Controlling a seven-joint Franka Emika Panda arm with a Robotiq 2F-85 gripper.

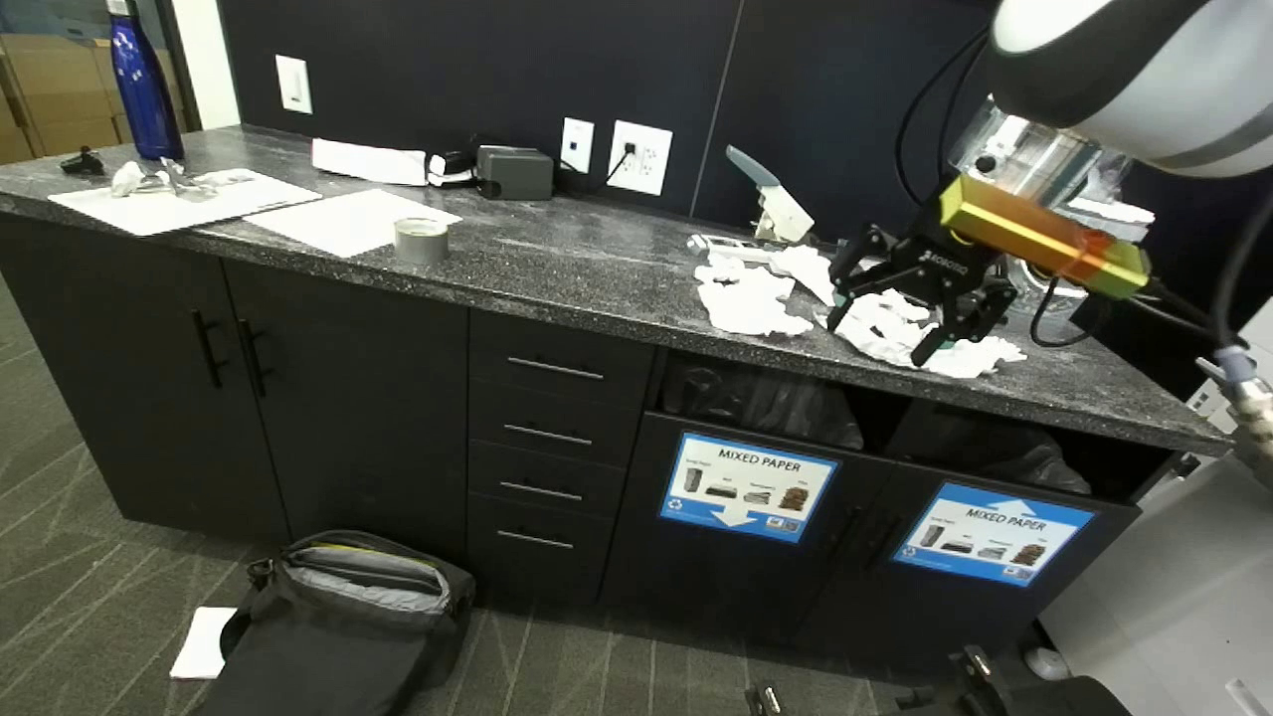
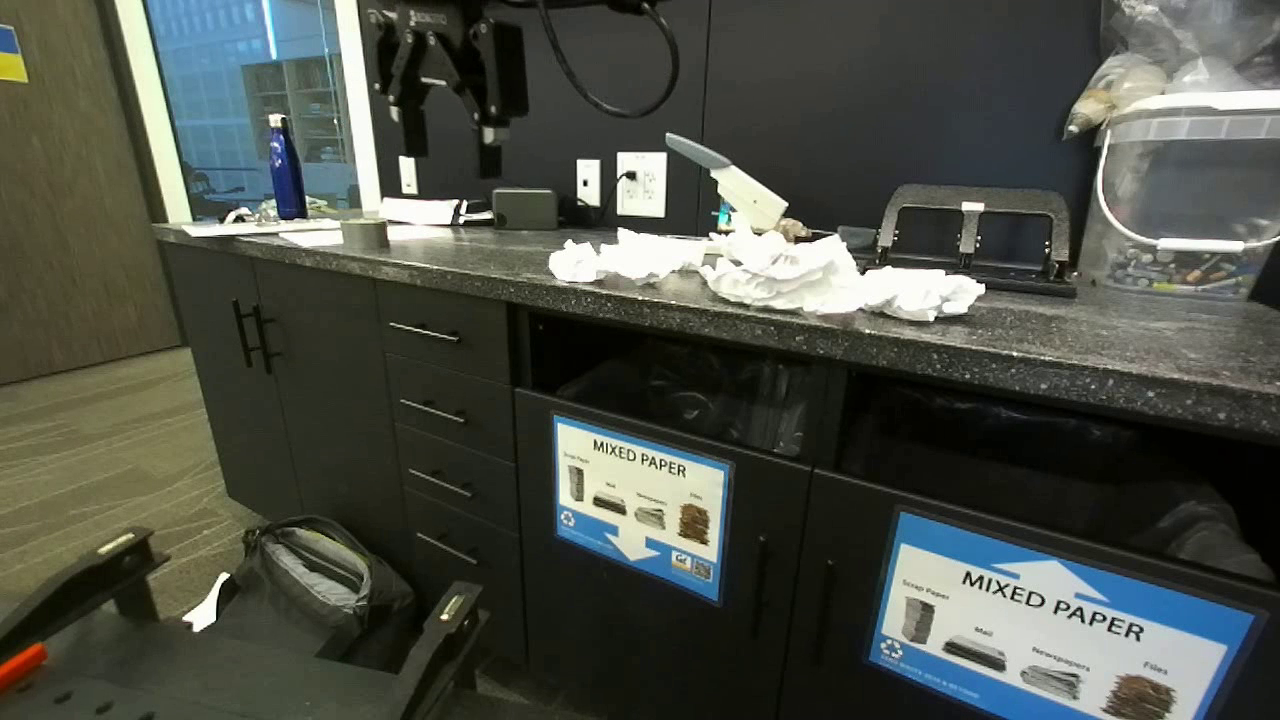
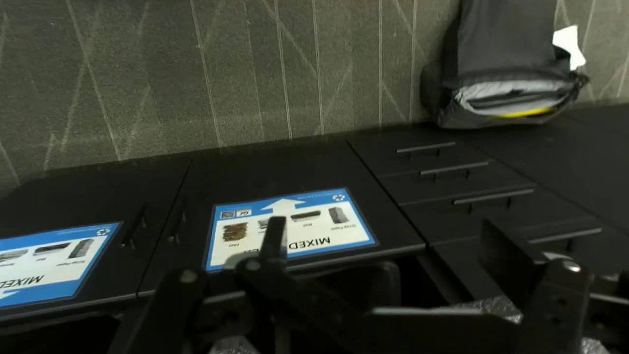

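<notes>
Crumpled white paper (image 1: 748, 296) lies on the dark counter, with more of it (image 1: 889, 328) nearer the right; in exterior view 2 the heap (image 2: 786, 274) sits close to the front edge. My gripper (image 1: 877, 339) is open and empty, overlapping the right-hand paper in exterior view 1. Exterior view 2 puts the gripper (image 2: 452, 138) well above the counter, apart from the paper. In the wrist view its dark fingers (image 3: 274, 239) are spread over the cabinet front, and no paper shows between them.
Two bin openings with dark liners (image 1: 764, 400) lie below the counter edge, above "Mixed Paper" signs (image 1: 749, 487). Behind the paper stand a stapler (image 1: 782, 213) and a hole punch (image 2: 974, 234). A tape roll (image 1: 420, 240) and blue bottle (image 1: 143, 89) are farther left. A bag (image 1: 346, 621) rests on the floor.
</notes>
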